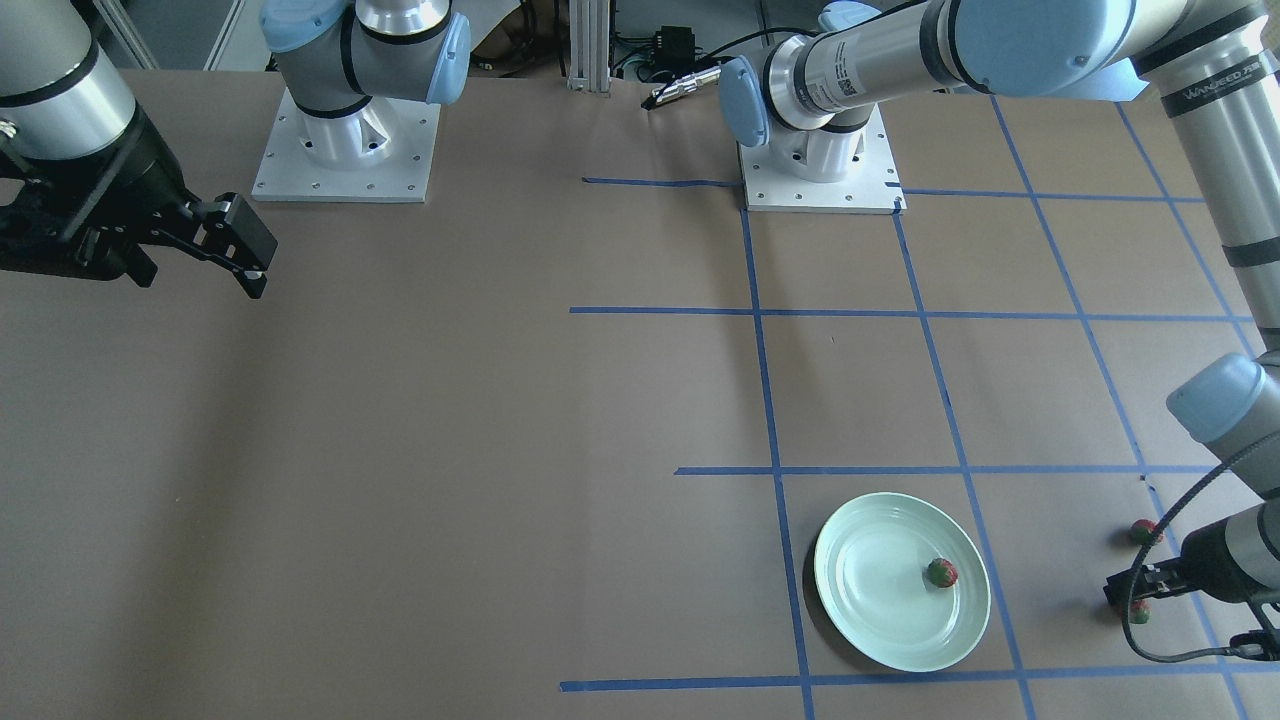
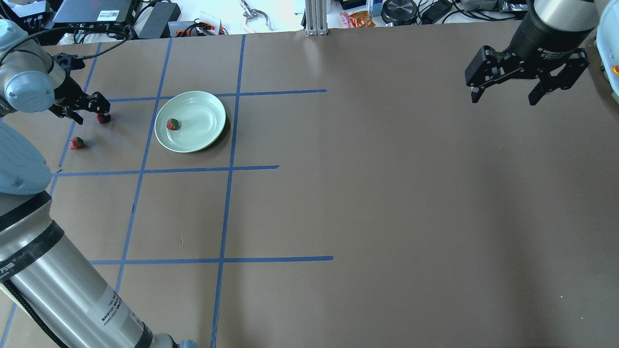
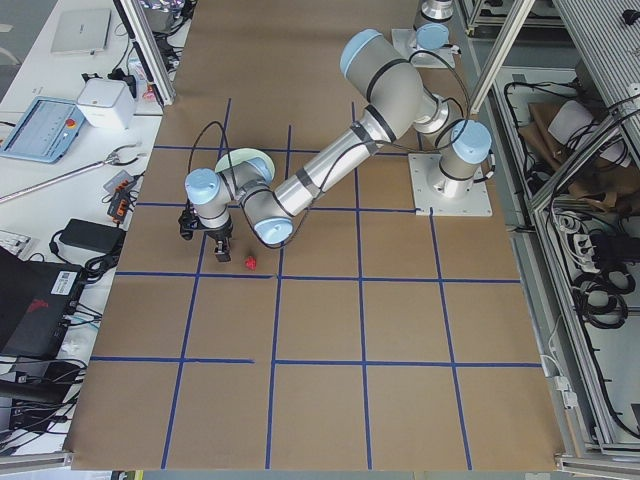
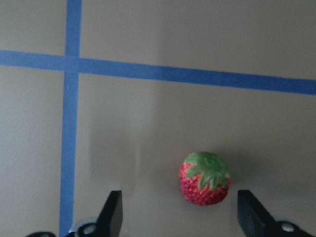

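Note:
My gripper stands open low over a red strawberry (image 4: 203, 180) with a green top, which sits between and just beyond its fingertips in the wrist view. That strawberry (image 2: 102, 118) is partly hidden under the gripper in the top view. A second strawberry (image 2: 76, 143) lies nearby on the table, also seen in the front view (image 1: 1142, 532). A third strawberry (image 1: 942, 572) rests in a pale round plate (image 1: 870, 612), to the left of the gripper in the front view.
Blue tape lines mark the table (image 1: 480, 420) in a grid. Another arm with a black gripper (image 2: 525, 72) hangs at the right in the top view. The middle of the table is clear.

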